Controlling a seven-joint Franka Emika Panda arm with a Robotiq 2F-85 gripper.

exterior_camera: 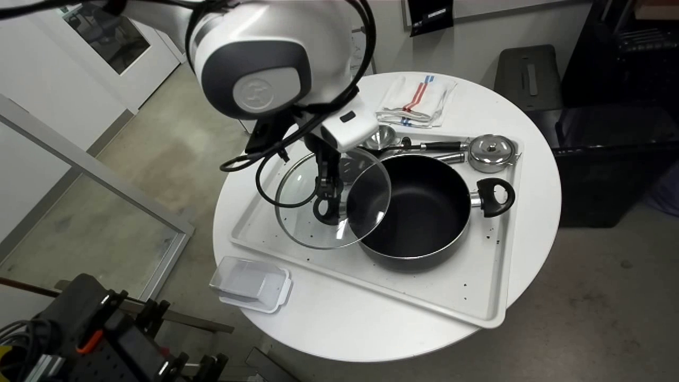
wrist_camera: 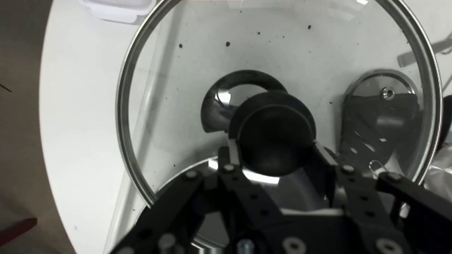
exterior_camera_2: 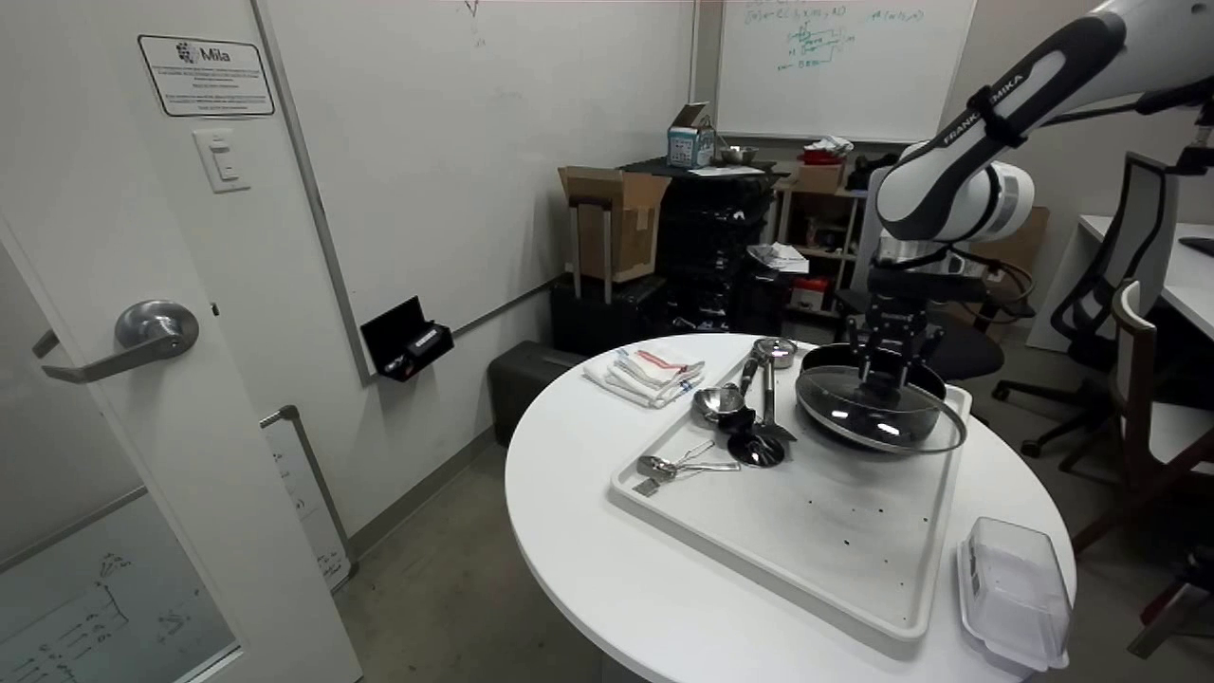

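A clear glass lid [exterior_camera: 299,213] with a metal rim hangs from my gripper [exterior_camera: 329,191], which is shut on its round black knob [wrist_camera: 275,135]. In exterior view 1 the lid overlaps the left side of the black pot [exterior_camera: 414,210], and part of its rim and left handle show through the glass. Through the glass, the wrist view shows that handle [wrist_camera: 243,78] just beyond the knob. The pot stands open on the white tray [exterior_camera: 394,293]. From exterior view 2 the lid [exterior_camera_2: 876,415] appears in front of the pot; its exact height above it I cannot tell.
Several metal and black utensils [exterior_camera_2: 745,415] lie at one side of the tray, with a small lidded steel pot [exterior_camera: 491,153] near its corner. A folded towel [exterior_camera: 417,102] and a clear plastic box [exterior_camera: 251,283] sit on the table. The tray's front is bare.
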